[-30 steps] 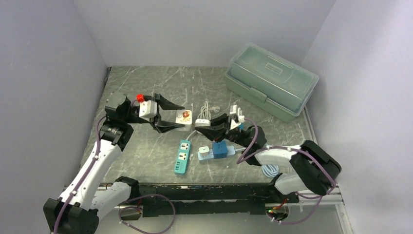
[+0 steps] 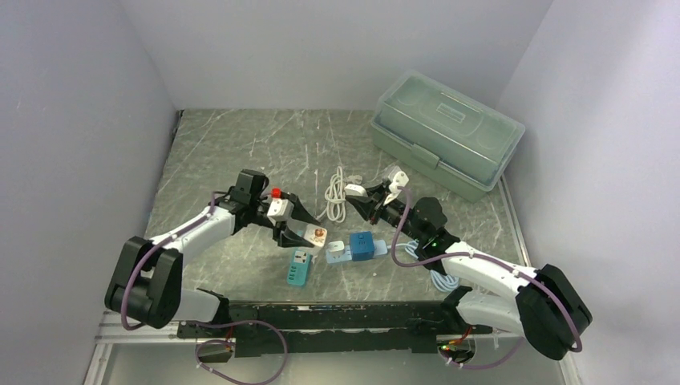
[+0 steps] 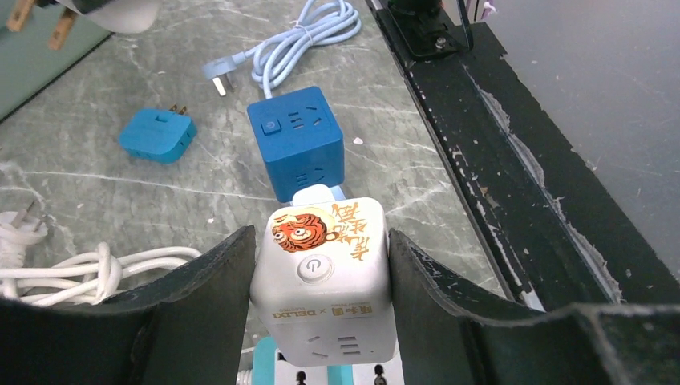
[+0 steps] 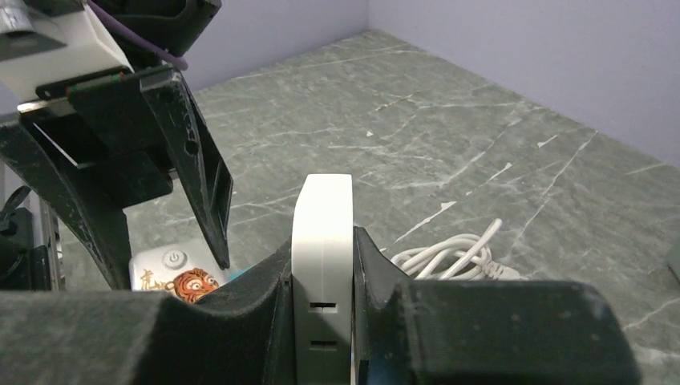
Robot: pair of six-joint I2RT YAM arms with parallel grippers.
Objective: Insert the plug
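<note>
My left gripper (image 2: 303,231) holds a white cube plug adapter with a tiger print (image 3: 321,273) between its fingers, over the upper end of the teal power strip (image 2: 297,271). In the left wrist view the strip's sockets show just below the cube. My right gripper (image 2: 359,197) is shut on a white plug (image 4: 322,265), raised behind and right of the strips. A blue cube socket (image 2: 362,245) and a small white plug (image 2: 336,247) sit on a light blue strip.
A lidded green box (image 2: 445,128) fills the back right. Coiled white cable (image 2: 335,200) lies in the middle, light blue cable (image 3: 301,44) at the right. The back left is clear.
The left gripper has come down and toward the front with the tiger cube, over the teal strip. The right gripper has moved right and back with its white plug.
</note>
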